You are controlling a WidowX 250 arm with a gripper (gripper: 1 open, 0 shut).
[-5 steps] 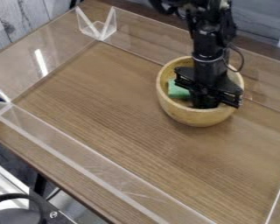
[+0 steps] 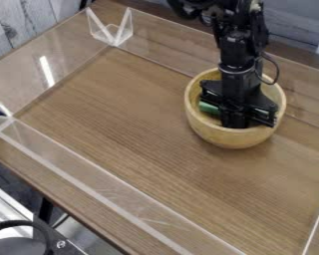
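The black robot gripper [image 2: 237,101] reaches down from the top into a tan round bowl [image 2: 226,134] on the right side of the wooden table. Its lower part is inside the bowl. A green object [image 2: 206,106] shows at the bowl's left inner side, partly hidden behind the gripper. The fingertips are dark and crowded against the bowl's contents, so whether they are open or shut is unclear.
The wooden table [image 2: 109,159] is clear left of and below the bowl, with clear plastic walls along its edges. A white wire-like shape [image 2: 112,30] stands at the upper left. A black object [image 2: 23,239] sits at the bottom left corner.
The gripper and bowl have shifted slightly to the right, and less of the green object shows.
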